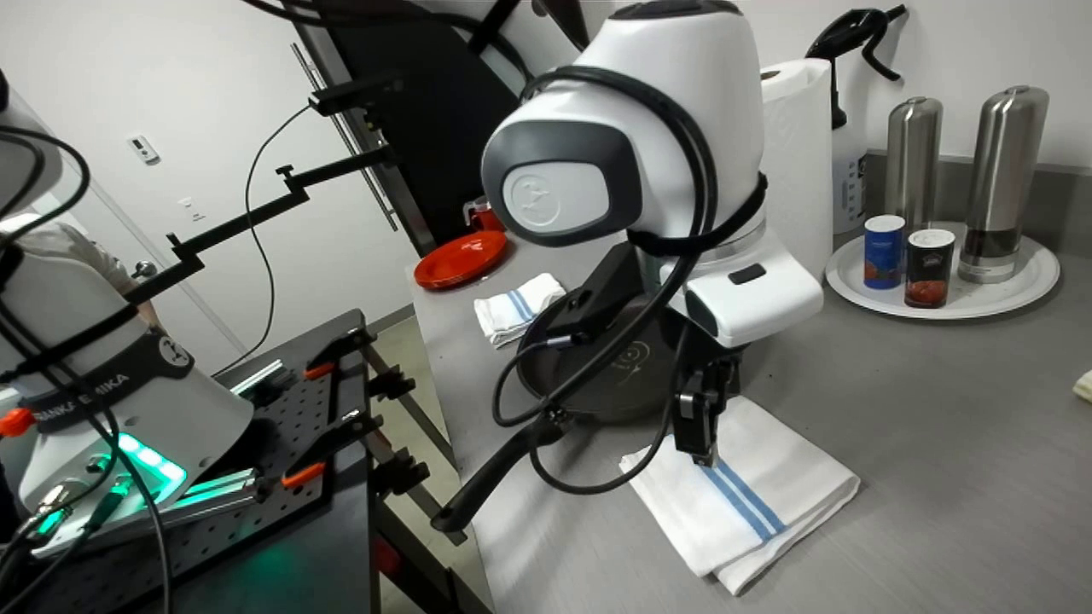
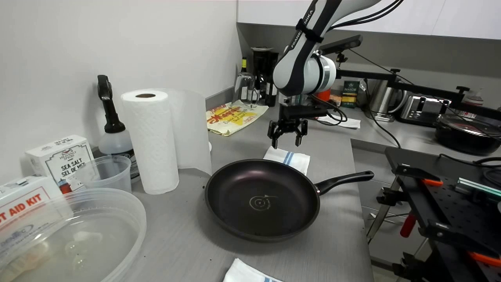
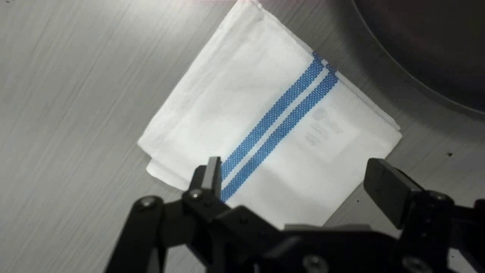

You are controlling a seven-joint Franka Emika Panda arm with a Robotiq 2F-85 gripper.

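A folded white towel with two blue stripes [image 3: 273, 123] lies flat on the counter, filling the middle of the wrist view. Above its near part hangs my gripper, fingers wide apart and nothing between them. In exterior view 2 the open gripper [image 2: 287, 136] stays clear of the counter, behind the black frying pan [image 2: 263, 199]. The pan's handle points toward the counter edge. From exterior view 1, the gripper [image 1: 706, 435] overlaps the towel [image 1: 778, 491], and the arm covers part of the pan [image 1: 604, 368].
A second folded towel [image 1: 519, 307] and a red plate [image 1: 462, 257] lie beyond the pan. The paper towel roll [image 2: 151, 141] stands by the wall. A white plate [image 1: 942, 307] carries shakers and mills. Counter space right of the towel is free.
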